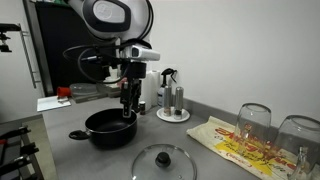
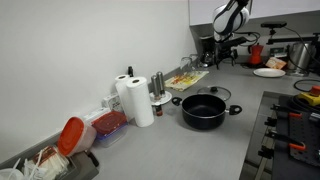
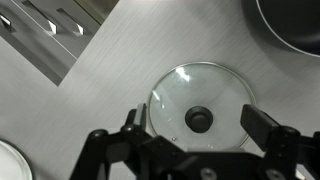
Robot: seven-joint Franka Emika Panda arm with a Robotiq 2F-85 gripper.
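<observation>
A black two-handled pot (image 1: 108, 128) stands uncovered on the grey table, and the same pot (image 2: 204, 112) shows in exterior view 2. Beside it lies a round glass lid (image 1: 150, 172) with a black knob (image 1: 163, 159). From the wrist camera, the lid (image 3: 180, 92) appears below and between the spread fingers, its knob (image 3: 199, 119) near the middle; the pot (image 3: 290, 20) is cut off at upper right. My gripper is open, with the lid apart below it. In exterior view 1, the gripper (image 1: 130, 107) hangs above table height, overlapping the pot's right rim.
Bottles and shakers (image 1: 179, 101) stand on a white plate behind the pot, near paper rolls (image 2: 141, 103). Upturned glasses (image 1: 254, 124) rest on a printed towel (image 1: 215, 138) at right. Bare table surrounds the lid.
</observation>
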